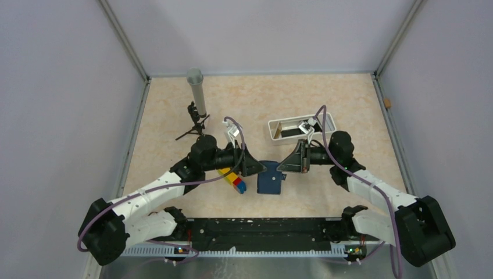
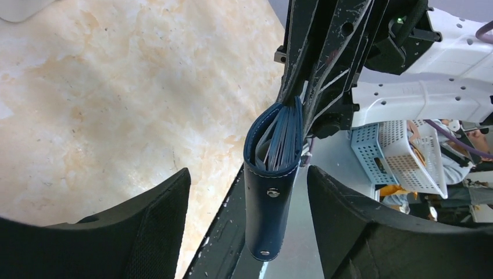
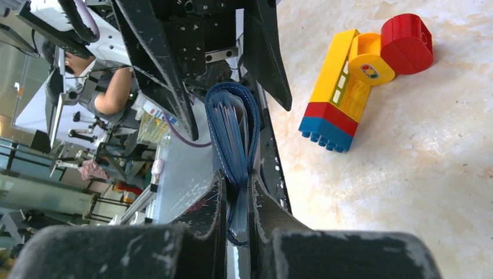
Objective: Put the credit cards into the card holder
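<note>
The dark blue card holder (image 1: 269, 180) is held up above the table between my two grippers, near the front middle. In the right wrist view my right gripper is pinched on one side of the holder, whose inner sleeves fan out above the fingers. My left gripper stands open around the holder, its fingers (image 2: 163, 215) apart on either side and clear of it. From the left wrist view the holder's spine carries metal snaps, and its sleeves show at the top. I cannot make out any separate credit card.
A white tray (image 1: 272, 137) with dark items and a tan piece inside stands behind the right gripper. Colourful toy bricks (image 3: 337, 93) lie under the left arm. A grey tube on a small tripod (image 1: 197, 110) stands at back left. The table's back middle is clear.
</note>
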